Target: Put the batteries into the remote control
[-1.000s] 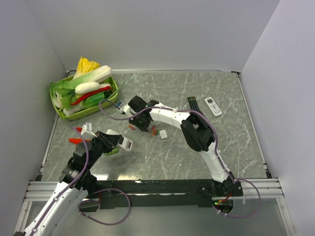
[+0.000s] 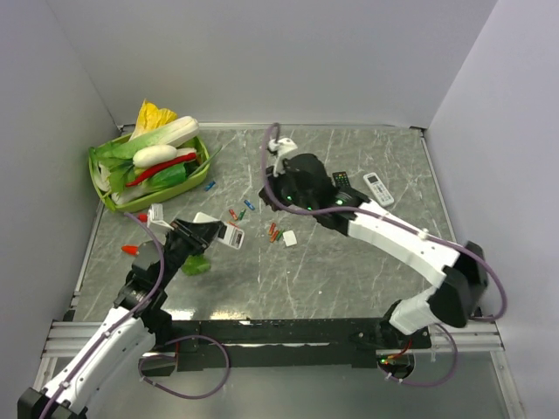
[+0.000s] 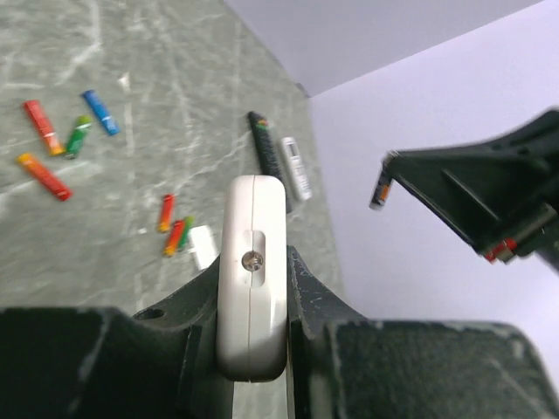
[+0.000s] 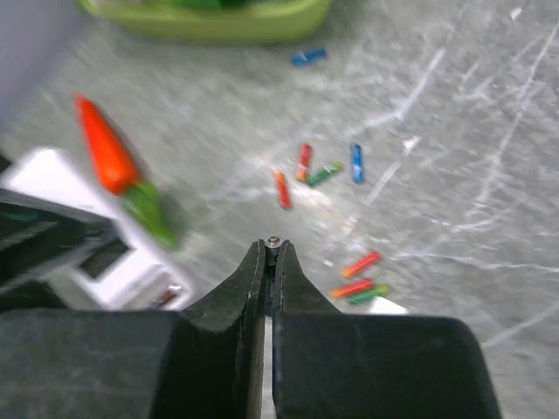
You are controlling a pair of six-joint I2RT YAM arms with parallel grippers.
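Observation:
My left gripper (image 2: 197, 229) is shut on a white remote, which also shows at the left edge of the right wrist view (image 4: 122, 266). My right gripper is raised over the middle of the table, shut; a small dark cylinder at its tips (image 3: 381, 183) looks like a battery in the left wrist view. Coloured batteries lie loose on the table: red ones (image 4: 305, 161), green ones (image 4: 324, 172) and blue ones (image 4: 357, 163). A small white piece (image 2: 290, 238), likely the cover, lies beside some of them.
A green basket of vegetables (image 2: 131, 202) stands at the back left, with a loose carrot (image 4: 109, 148) near the left arm. A black remote (image 2: 341, 180) and a white remote (image 2: 378, 189) lie at the back right. The front middle of the grey table is clear.
My right arm has risen and swung up and to the right from over the batteries. My left gripper and the held remote have moved slightly right and up in the top view.

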